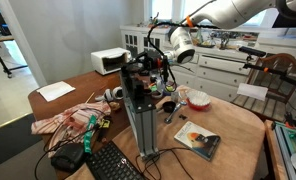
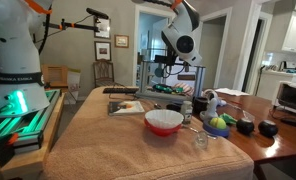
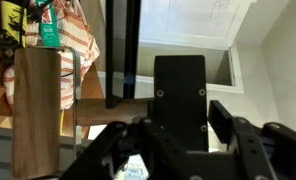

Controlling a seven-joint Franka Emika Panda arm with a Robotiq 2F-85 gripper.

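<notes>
In the wrist view my gripper is shut on a dark, flat-faced block (image 3: 180,95), with black fingers on either side of it. What the block is cannot be made out. From the side my arm (image 1: 182,42) reaches over a tall grey stand (image 1: 143,125), and the gripper end is close to the dark compartments (image 1: 140,92) at its top. The block is hard to separate from the dark gripper there. In the other exterior view the arm's white wrist (image 2: 182,42) is high above the table.
A black keyboard (image 1: 113,162), checked cloth (image 1: 68,122) and loose cables lie around the stand. A red-and-white bowl (image 2: 164,121), a mug and a tray with items (image 1: 196,140) share the table. The front right tabletop is largely clear.
</notes>
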